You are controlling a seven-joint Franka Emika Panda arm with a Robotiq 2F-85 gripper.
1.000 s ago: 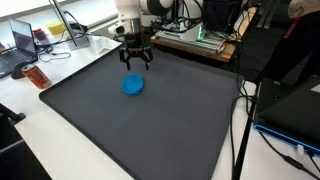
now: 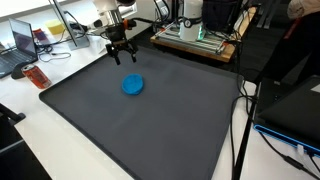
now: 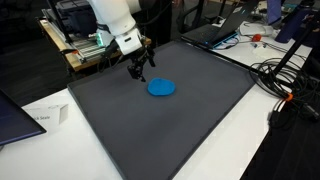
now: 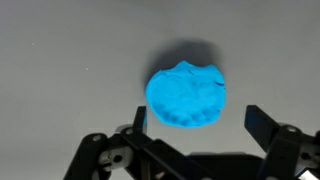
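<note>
A bright blue, flattened round thing (image 2: 133,85), soft and uneven at its edge in the wrist view, lies alone on the dark grey table mat (image 2: 150,120). In exterior view 2 the blue piece (image 3: 161,87) is right of my gripper (image 3: 145,70). From the wrist, the blue thing (image 4: 187,95) shows just beyond the gap between my wide-apart black fingers (image 4: 262,127). My gripper is open, with nothing between the fingers. Exterior view 1 puts the gripper (image 2: 124,55) behind the blue piece, above the mat.
An orange-red can (image 2: 37,76) stands off the mat's left edge, near laptops (image 2: 25,38). Cables (image 2: 245,95) run along the right side in exterior view 1. Most of the mat is bare.
In exterior view 1 my arm and gripper have shifted leftward, while the blue thing stays in place. The gripper remains behind it.
</note>
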